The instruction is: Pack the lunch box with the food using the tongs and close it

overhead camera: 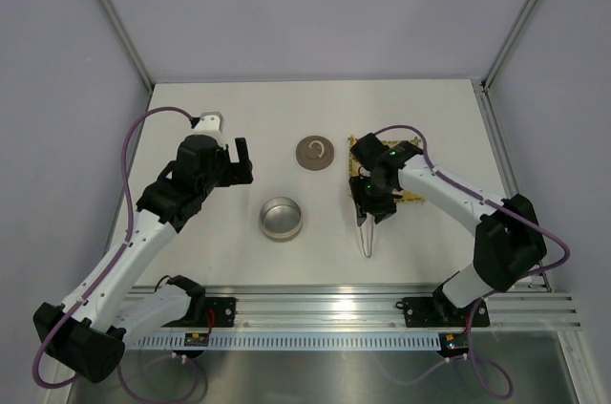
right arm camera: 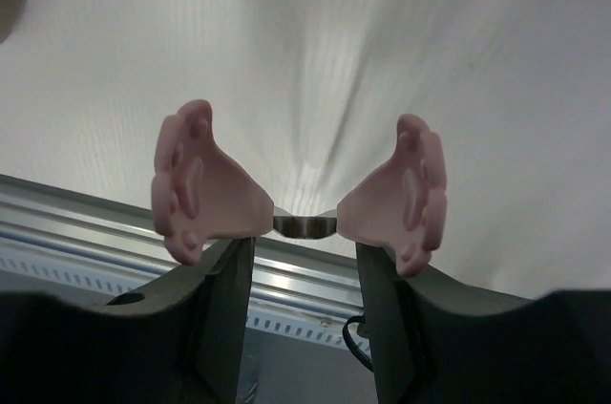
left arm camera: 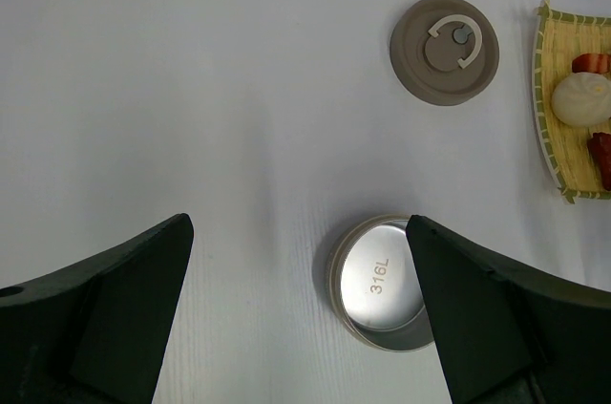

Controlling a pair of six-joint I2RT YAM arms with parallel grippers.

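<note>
A round steel lunch box (overhead camera: 281,217) stands empty left of centre, also under my left gripper's view (left arm camera: 372,280). Its brown lid (overhead camera: 315,158) lies behind it. A yellow woven mat (overhead camera: 410,198), mostly under my right arm, holds a white bun (left arm camera: 578,98), red meat pieces (left arm camera: 601,158) and other food. My left gripper (overhead camera: 234,163) hangs open, empty, left of the lid and box. My right gripper carries pink pads with a metal piece between their tips, apparently the tongs seen below it in the top view; how far it is closed is unclear.
The white table is clear on the left and along the front between box and right arm. A metal rail (overhead camera: 315,294) runs along the front edge, and walls surround the table at back and sides.
</note>
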